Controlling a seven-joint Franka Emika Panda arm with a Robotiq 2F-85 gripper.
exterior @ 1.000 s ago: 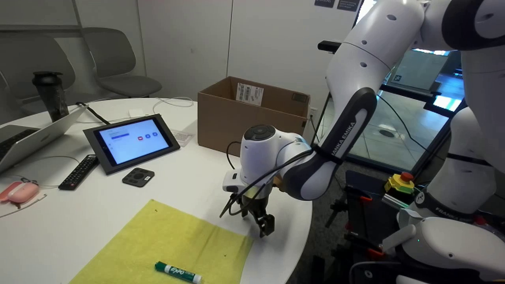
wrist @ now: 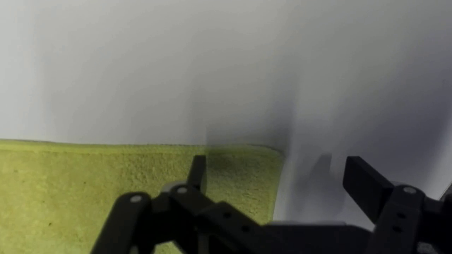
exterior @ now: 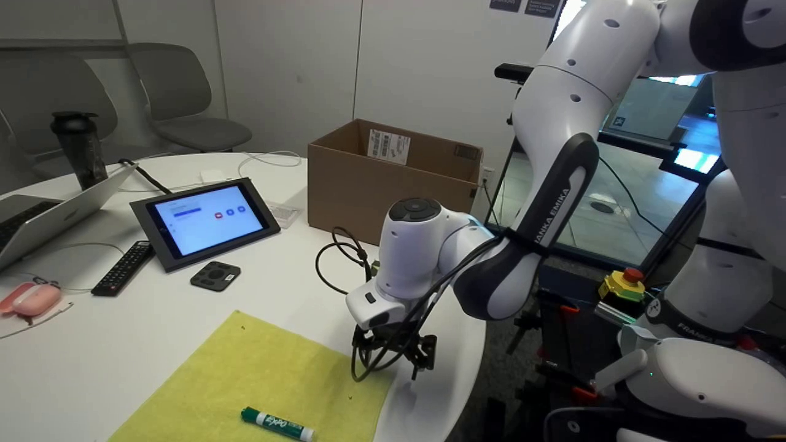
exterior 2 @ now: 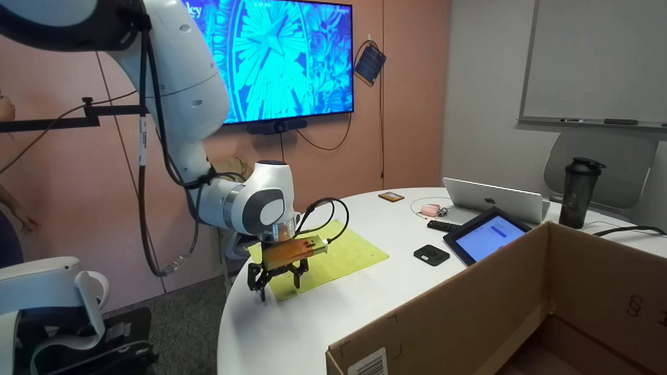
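Note:
A yellow cloth [exterior: 272, 368] lies flat on the white table, with a green Expo marker [exterior: 277, 424] resting on it near the front. At the cloth's corner by the table edge hovers my gripper, open and empty. In the wrist view its left finger [wrist: 197, 173] is over the cloth [wrist: 84, 190], while the right finger [wrist: 364, 182] is over bare table past the corner. From the second exterior view the gripper [exterior 2: 279, 288] points downward just above the surface; the marker cannot be seen there.
An open cardboard box [exterior: 390, 188] stands at the back. A tablet [exterior: 206, 221], a black puck-like device [exterior: 215, 275], a remote [exterior: 124, 268], a pink case [exterior: 33, 299], a laptop [exterior: 51, 213] and a dark bottle [exterior: 78, 151] occupy the far side. Bare table lies between cloth and box.
My gripper has turned about its wrist and shifted slightly, its fingers now spread along the cloth's corner. The cloth, the marker and the other objects have not moved.

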